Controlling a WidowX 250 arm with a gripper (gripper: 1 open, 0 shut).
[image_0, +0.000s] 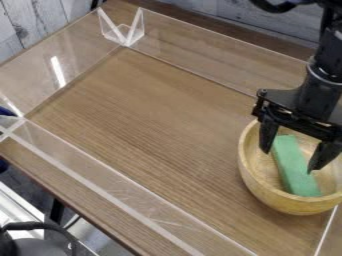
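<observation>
At the right of the table stands a round, light wooden bowl (257, 184) holding a green oblong block (289, 160). My black gripper (293, 146) comes down from the upper right over the bowl, its two fingers apart, one on each side of the block's upper part. Whether they touch the block is unclear.
The wooden table (147, 110) is mostly clear in the middle and left. Clear plastic edging runs along the back and front left. A black fixture (34, 240) sits at the lower left corner.
</observation>
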